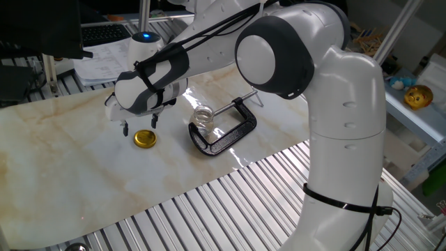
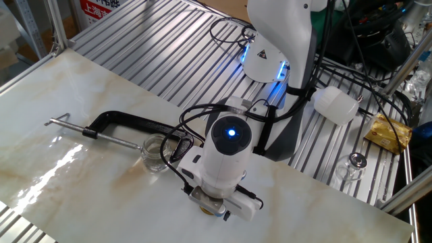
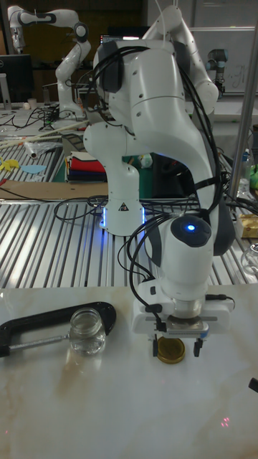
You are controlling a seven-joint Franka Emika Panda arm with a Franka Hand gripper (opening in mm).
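Note:
A gold round lid lies flat on the marbled tabletop, apart from the glass jar. Above it hangs my gripper, open, its two fingers spread wide with nothing between them. From the front, in exterior view 3, the lid shows between and below the fingertips of the gripper. The clear open-topped glass jar stands upright against the screw end of a black C-clamp. In exterior view 2 my hand hides most of the lid, while the jar shows beside the clamp's frame.
The tabletop is bare to the left of the lid. Slatted metal decking borders it on the robot's side. A small jar with a dark lid and a gold packet sit on the decking, away from the hand.

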